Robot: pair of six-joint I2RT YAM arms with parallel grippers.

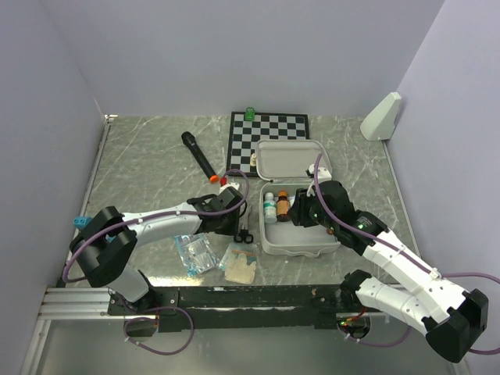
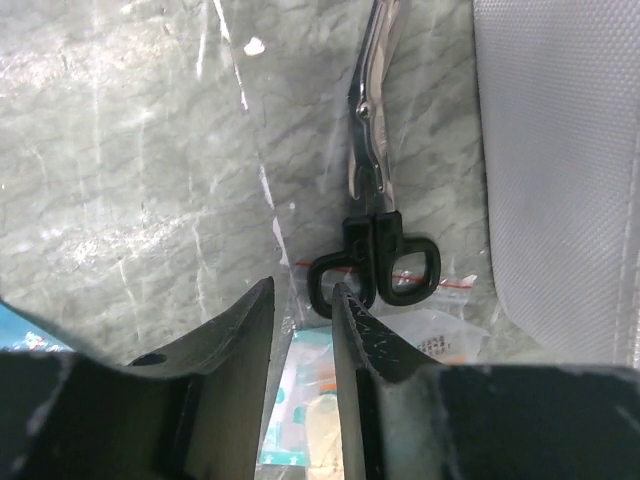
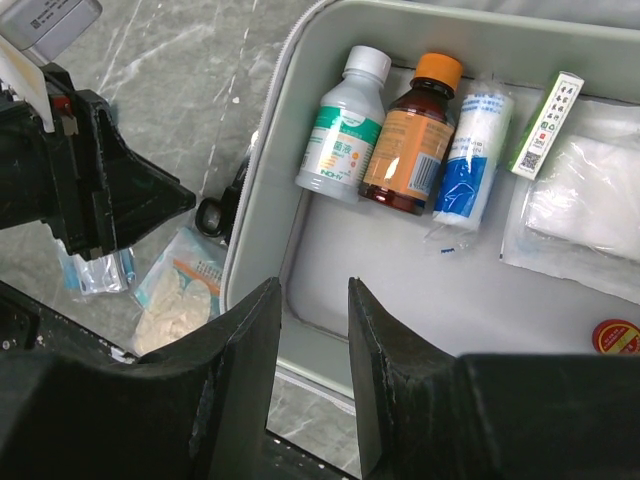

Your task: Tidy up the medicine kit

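The medicine case holds a white bottle, a brown bottle, a wrapped roll, a small green-white box and a gauze packet. Black-handled scissors lie just left of it, beside a clear bag and a blue-edged packet. My left gripper is open above the scissors' handles, nothing between its fingers. My right gripper hangs open over the case's near side, empty.
The case lid lies behind it, by a checkered board. A microphone lies back left.
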